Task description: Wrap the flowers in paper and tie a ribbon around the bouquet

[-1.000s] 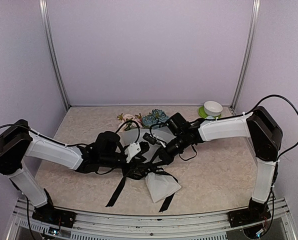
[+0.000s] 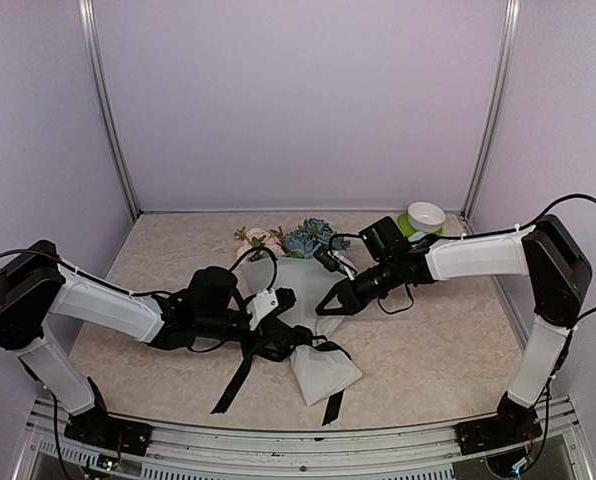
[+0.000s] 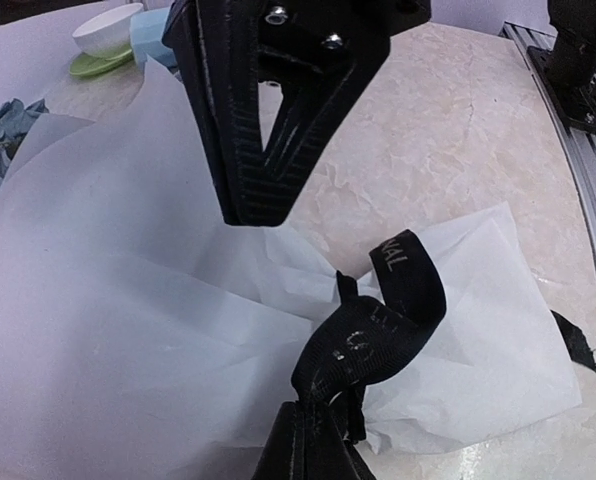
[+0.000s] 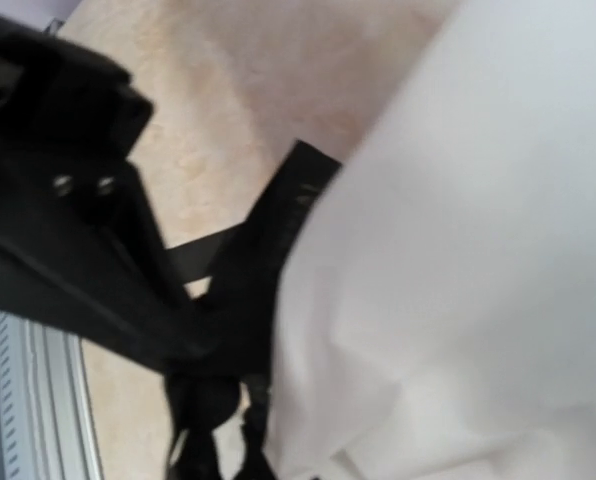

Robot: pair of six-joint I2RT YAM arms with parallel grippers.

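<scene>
White paper [image 2: 328,375] wraps the bouquet, whose pink flowers [image 2: 261,239] and blue flowers [image 2: 313,235] show at the far end. Around its narrow waist goes a black ribbon [image 3: 353,350], looped and bunched. One ribbon tail [image 2: 234,384] trails to the lower left, another [image 2: 334,408] lies below the paper. My left gripper is shut right at the ribbon's bunch; nothing shows clearly between its tips. Above the paper, up and right of the waist, my right gripper [image 2: 323,309] is shut, with nothing visible in it. Its tips barely show in its own wrist view.
A white bowl [image 2: 426,216] on a green plate [image 2: 404,224] stands at the back right. Table [image 2: 448,350] space is bare at the right. A metal rail [image 2: 278,440] runs along the front edge.
My right gripper has moved up and to the right, away from the waist and the left gripper. The lower ribbon tail has shifted slightly right. The left arm has barely moved.
</scene>
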